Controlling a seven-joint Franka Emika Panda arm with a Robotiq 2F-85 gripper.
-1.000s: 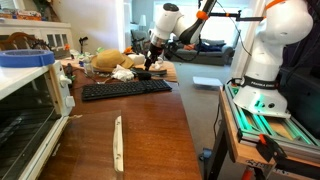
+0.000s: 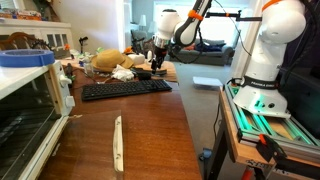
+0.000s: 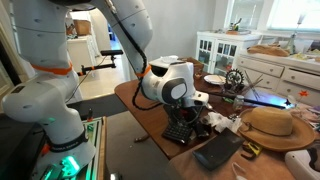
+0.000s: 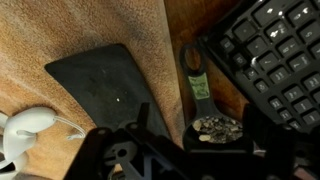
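In the wrist view my gripper stands open, its dark fingers spread at the bottom of the view. Between and beyond them lies a dark scoop with a looped handle end, a green label and greyish, speckled bits in its bowl. To its left a flat black slab rests on a brown cloth. A black keyboard fills the right side. Exterior view 1 has the gripper low over the clutter behind the keyboard; exactly what is beneath it is hard to make out there.
A white object with a cord lies left of the slab. In exterior view 2 a brown hat sits on the cloth-covered end. A pale strip lies on the near wooden table; the wood around it is clear.
The arm has shifted only slightly over the far end of the table. The keyboard and pale strip look unmoved.
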